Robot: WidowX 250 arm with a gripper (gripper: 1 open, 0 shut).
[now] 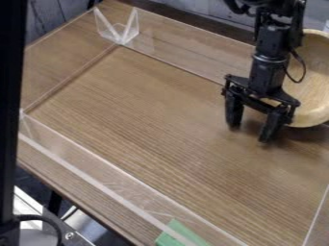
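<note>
My black gripper (255,113) hangs low over the wooden table on the right side, its two dark fingers apart and reaching down toward the surface. It stands in front of and against a pale round bowl-like object (310,101) at the right edge, part of which it hides. I see nothing held between the fingers.
The wooden table (148,139) is clear across the middle and left, bordered by clear plastic walls. A small green patch (180,235) lies at the bottom edge, and a dark arm or fixture (11,231) stands at the lower left.
</note>
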